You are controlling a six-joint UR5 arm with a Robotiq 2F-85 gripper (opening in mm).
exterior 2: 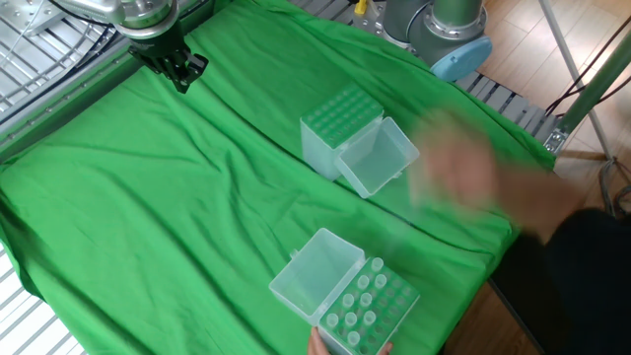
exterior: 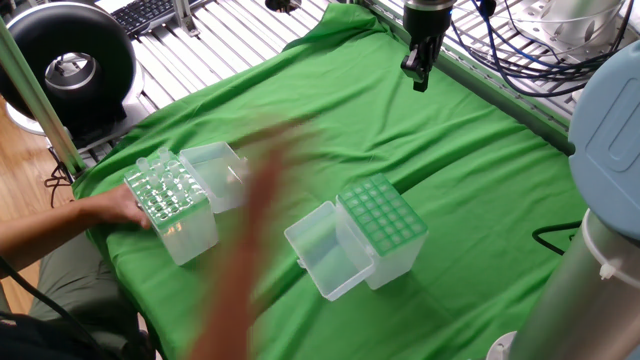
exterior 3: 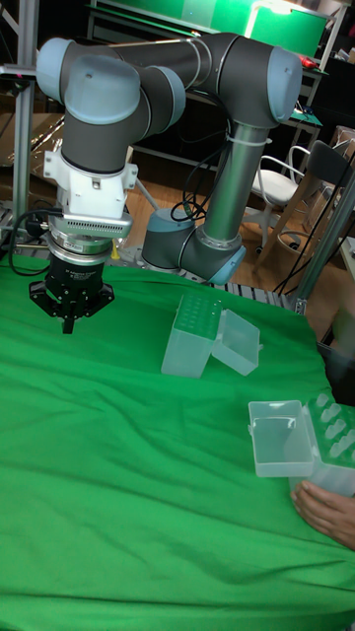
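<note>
My black gripper (exterior 3: 69, 324) hangs at the far side of the cloth, well away from both boxes. Its fingertips meet in the exterior view 3, with nothing visible between them. One translucent box (exterior: 398, 262) with a green gridded top stands with its lid (exterior: 330, 252) hanging open; no tubes stick up from it. The other translucent box (exterior 2: 370, 308) holds several clear tubes standing in its rack, its lid (exterior 2: 317, 273) open too. A person's hand (exterior 3: 323, 511) steadies that second box. A blurred second hand (exterior 2: 455, 163) passes near the first box.
Wrinkled green cloth (exterior: 290, 165) covers the table, and its middle and far part are clear. My arm's base stands beside the table with a light-blue joint cover (exterior: 608, 140). Cables (exterior: 530, 70) lie beyond the rail. A black ring-shaped object (exterior: 110, 65) sits off the corner.
</note>
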